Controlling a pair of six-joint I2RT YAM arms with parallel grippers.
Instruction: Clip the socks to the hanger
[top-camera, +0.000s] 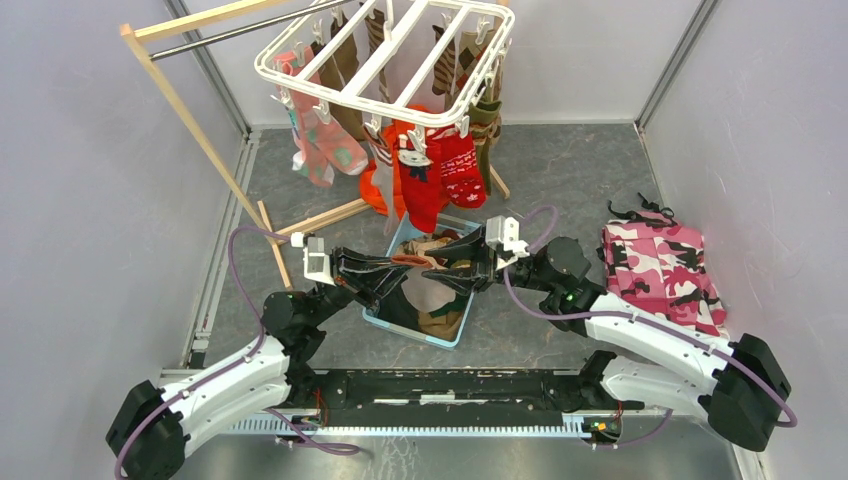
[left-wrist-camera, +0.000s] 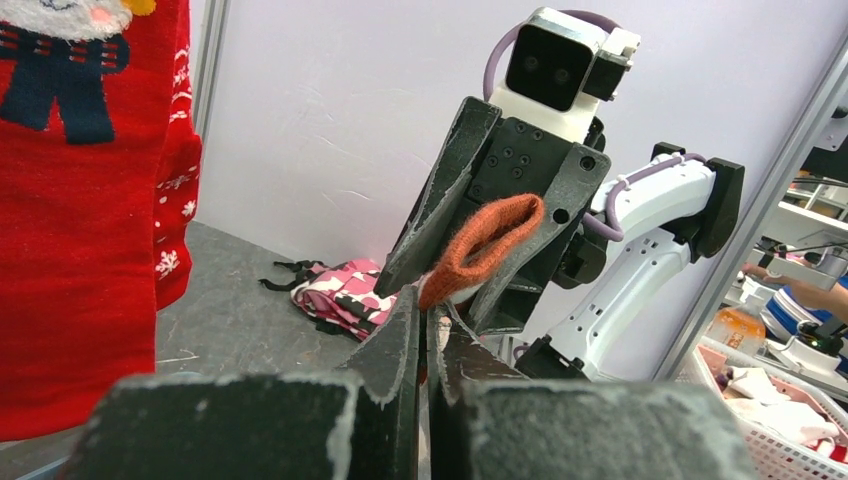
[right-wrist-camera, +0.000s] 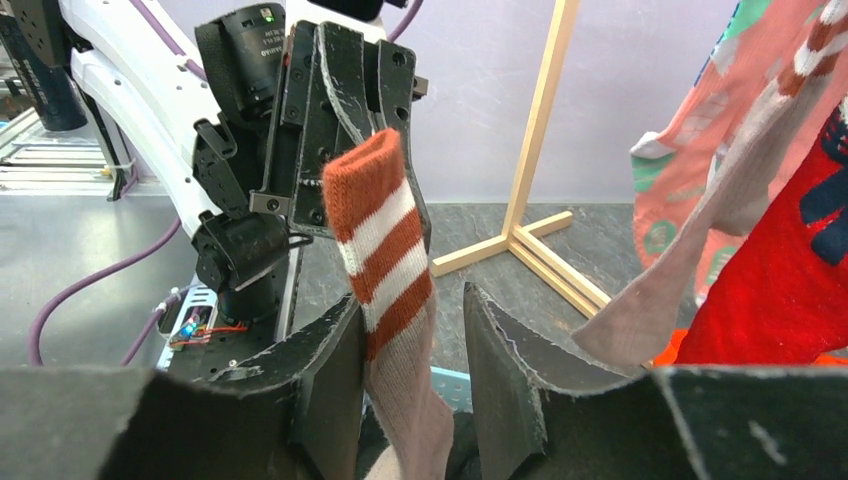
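Note:
A sock with an orange-and-white striped cuff (right-wrist-camera: 385, 245) and a pale foot hangs between my arms, above the blue bin. My left gripper is shut on it at the cuff; the orange opening (left-wrist-camera: 485, 240) sticks up past the fingertips. Around the sock, the right gripper is part open. Its left finger (right-wrist-camera: 335, 370) lies close against the cloth, and a gap separates the sock from its right finger (right-wrist-camera: 500, 380). Overhead in the top view is the white hanger (top-camera: 345, 97), with several socks clipped along its edges, including the red snowman sock (top-camera: 418, 178).
Below the grippers, the blue bin (top-camera: 418, 335) holds more socks. A wooden stand (top-camera: 190, 120) rises at the left, and a pink camouflage bag (top-camera: 665, 270) lies on the floor at the right. Hanging socks occupy the space beyond the grippers.

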